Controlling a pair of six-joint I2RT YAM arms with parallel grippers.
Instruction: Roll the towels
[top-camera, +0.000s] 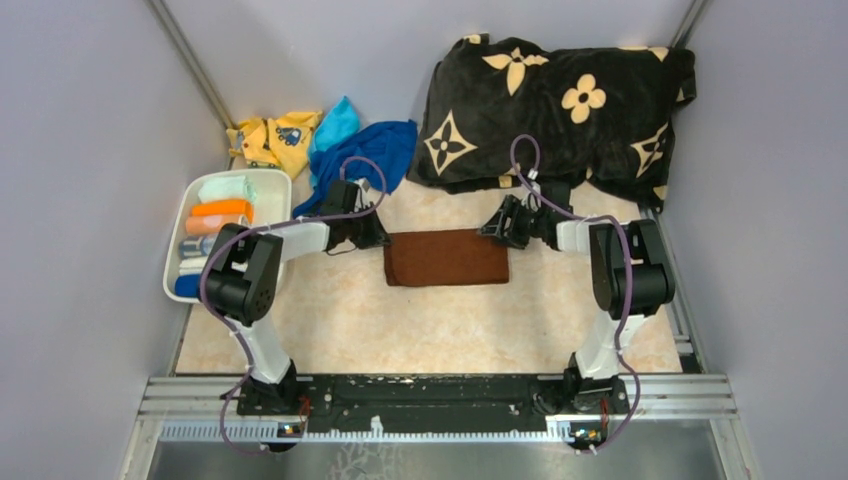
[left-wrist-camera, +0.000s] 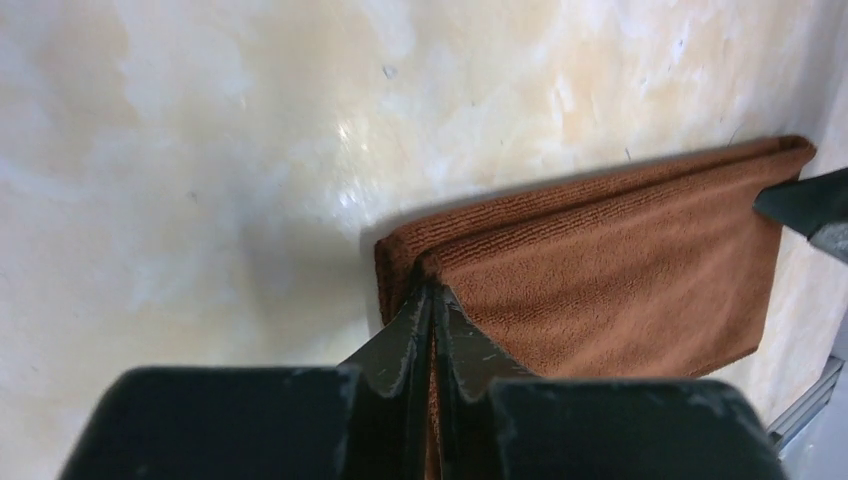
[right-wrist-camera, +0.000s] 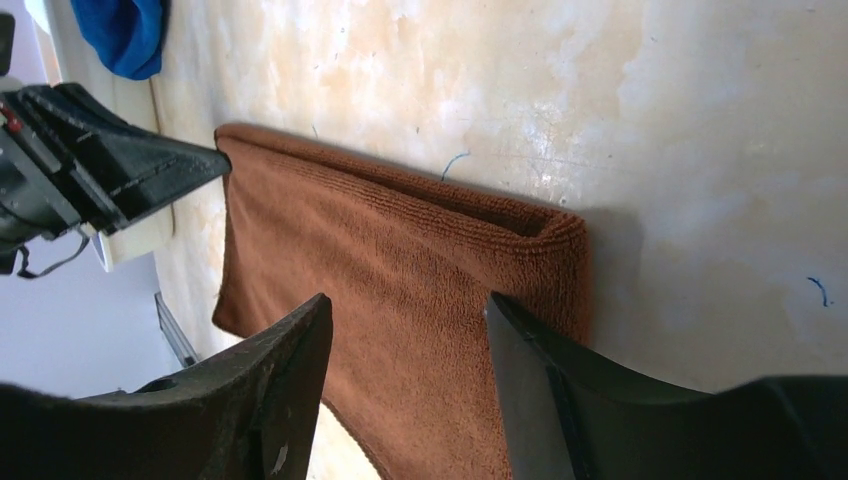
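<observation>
A brown towel (top-camera: 446, 262), folded into a flat oblong, lies on the table between my two arms. At its far left corner my left gripper is shut, with a fold of the brown cloth (left-wrist-camera: 432, 262) pinched at the fingertips. Over the far right part of the towel stands my right gripper, open, one finger (right-wrist-camera: 315, 325) on either side of a stretch of flat cloth. No fold shows gripped there. Along the far edge the layers form a doubled lip (right-wrist-camera: 430, 205).
Rolled towels fill part of a white bin (top-camera: 174, 250) at the left. Blue (top-camera: 385, 150) and yellow (top-camera: 292, 140) cloths lie at the back left, a dark patterned blanket (top-camera: 560, 120) at the back. Table in front of the towel is clear.
</observation>
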